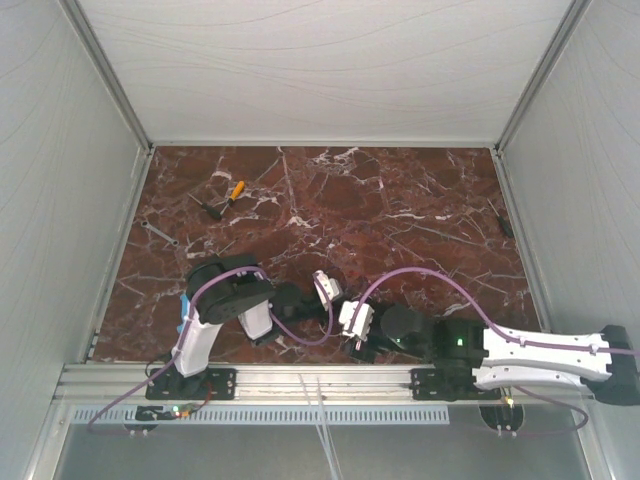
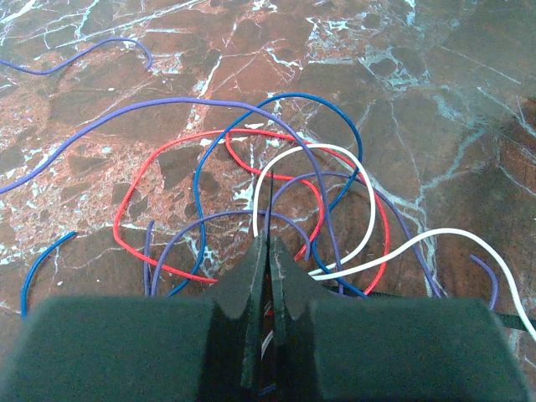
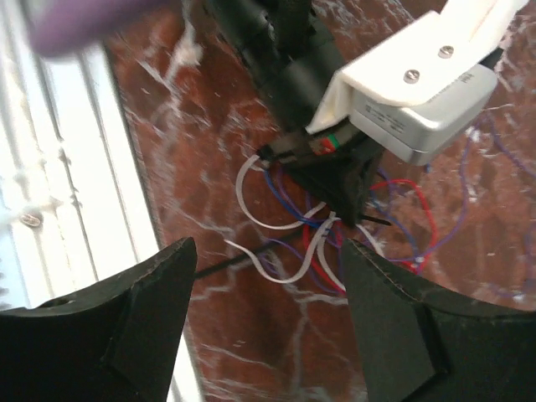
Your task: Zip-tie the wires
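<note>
A loose bundle of red, blue, white and purple wires (image 2: 368, 197) lies on the stone tabletop, with loops spreading beyond my left gripper. Its fingers are shut, and a thin black zip tie end (image 2: 270, 194) sticks out from between the tips. A black strip (image 2: 507, 321), which looks like the tie's tail, runs off to the right under the wires. From the right wrist view, the left fingertips (image 3: 347, 197) press down beside the bundle. My right gripper stands open, facing the white wire ends (image 3: 289, 278) and the black strip (image 3: 239, 258), nothing between its fingers.
Screwdrivers (image 1: 237, 190) and a wrench (image 1: 160, 233) lie at the left of the table. Another tool (image 1: 503, 224) rests by the right wall. A pale metal rail (image 3: 75, 201) borders the front edge. The back of the table is clear.
</note>
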